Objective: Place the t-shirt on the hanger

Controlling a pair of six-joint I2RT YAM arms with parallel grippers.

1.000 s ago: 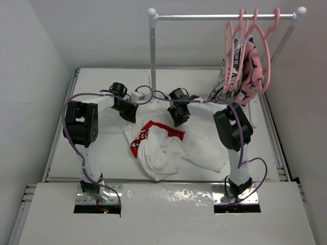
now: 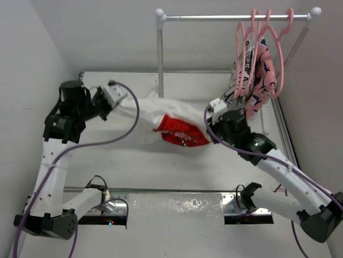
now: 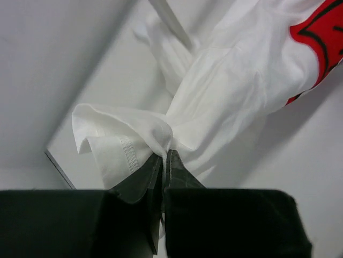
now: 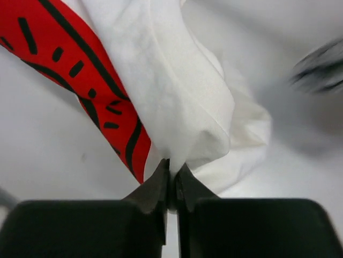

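A white t-shirt [image 2: 177,110] with a red printed panel [image 2: 179,131] is stretched between my two grippers, lifted off the work surface. My left gripper [image 2: 112,99] is shut on one end at the left; in the left wrist view its fingertips [image 3: 174,169] pinch a fold of white cloth. My right gripper [image 2: 211,115] pinches the other end; in the right wrist view the white fabric [image 4: 177,91] gathers between its fingers, with the red print hanging beside it.
A white rail [image 2: 225,18] stands at the back, with pink hangers [image 2: 277,64] and patterned garments [image 2: 264,80] at its right. Its left post [image 2: 159,59] rises behind the shirt. Walls close in both sides.
Both arms have raised the shirt from lying crumpled on the surface to hanging between them; the left gripper moved up and left, the right gripper toward the front right.
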